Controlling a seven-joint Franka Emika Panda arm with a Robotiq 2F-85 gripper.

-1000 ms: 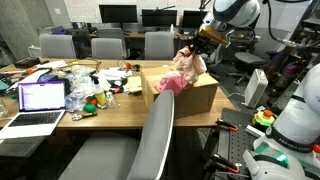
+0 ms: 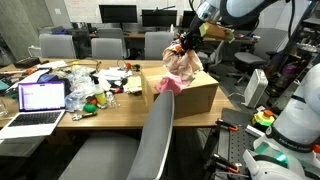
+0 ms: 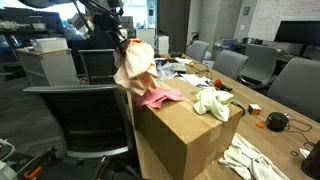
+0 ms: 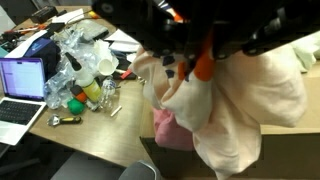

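My gripper is shut on a peach cloth [image 4: 232,115], which hangs in folds beneath the fingers. In exterior view 2 the cloth [image 3: 136,68] drapes down beside a large cardboard box [image 3: 188,128], close to its near edge. A pink cloth [image 3: 158,97] lies over the box's edge, just under the held one. Farther along the box rests a pale green cloth [image 3: 213,103]. In exterior view 1 the gripper [image 2: 180,46] is above the box [image 2: 203,98]; the cloth partly hides its fingertips.
Left of the box, the table [image 2: 100,120] carries a laptop [image 2: 41,104] and a clutter of bottles, bags and tools. A grey chair [image 2: 155,140] stands close in front of the box. A white cloth [image 3: 250,158] lies on the table to the right of the box in exterior view 2.
In exterior view 1 the gripper has shifted to the left over the box, carrying the peach cloth with it. The pink cloth stays at the box's edge.
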